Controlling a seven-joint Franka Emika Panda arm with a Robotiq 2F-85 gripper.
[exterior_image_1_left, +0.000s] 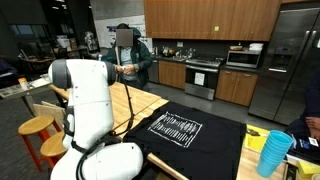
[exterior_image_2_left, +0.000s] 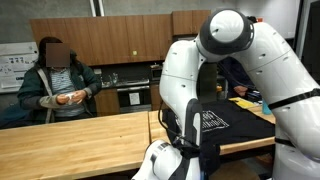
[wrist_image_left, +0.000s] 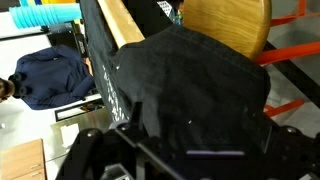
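Note:
A black cloth with white print (exterior_image_1_left: 175, 128), which looks like a shirt, lies spread on the wooden table. Part of this black cloth (wrist_image_left: 185, 70) fills the middle of the wrist view, its lower part hanging past the table edge. At the bottom of that view my gripper is open, its dark fingers hard to make out against the fabric. Nothing shows gripped between them. Whether they touch the cloth I cannot tell. In the exterior views the fingertips are not clear.
Stacked blue cups (exterior_image_1_left: 274, 152) stand at the table's right end. Orange stools (exterior_image_1_left: 38, 124) stand left of the table, and one seat (wrist_image_left: 228, 18) is close by in the wrist view. A person (exterior_image_2_left: 62, 85) stands behind the table. The table's far left part is clear.

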